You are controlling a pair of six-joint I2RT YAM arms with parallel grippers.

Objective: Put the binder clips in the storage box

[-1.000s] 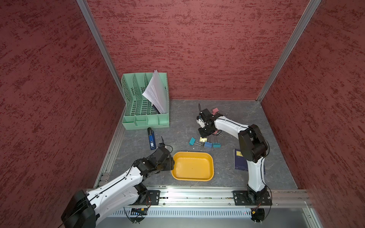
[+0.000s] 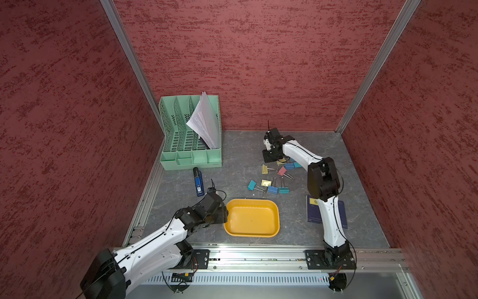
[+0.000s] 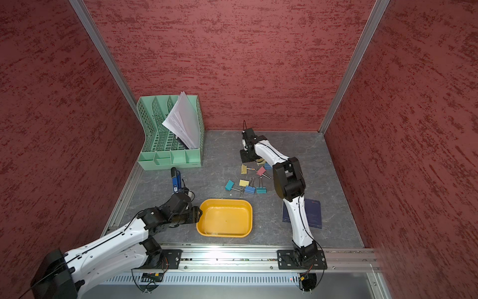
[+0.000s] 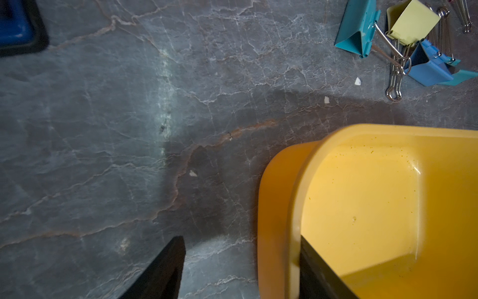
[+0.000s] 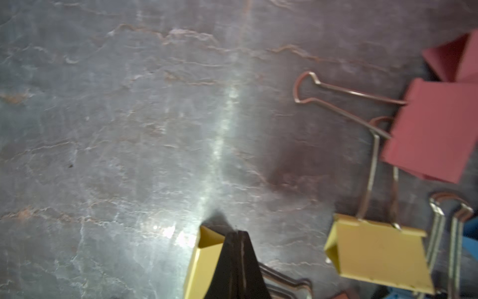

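Observation:
My right gripper is shut, with nothing between its fingers. A yellow binder clip (image 5: 201,264) lies beside and partly behind the fingertips, outside them. A second yellow clip (image 5: 381,251) and a pink clip (image 5: 438,129) lie to the right in the right wrist view. Nearer the box sit a teal clip (image 2: 252,185), a small yellow clip (image 2: 266,183), a blue clip (image 2: 272,189) and another teal clip (image 2: 283,190). The yellow storage box (image 2: 252,219) is empty. My left gripper stands open, its fingers on either side of the box's left wall.
A green file rack (image 2: 191,158) with papers stands at the back left. A blue-and-black object (image 2: 198,181) lies in front of it. Dark blue notebooks (image 2: 313,213) rest beneath the right arm. Bare table lies between the rack and the clips.
My right gripper, shut in both frames, has moved toward the back of the table, from the small yellow clip to beside another yellow one. The left arm and box look nearly still.

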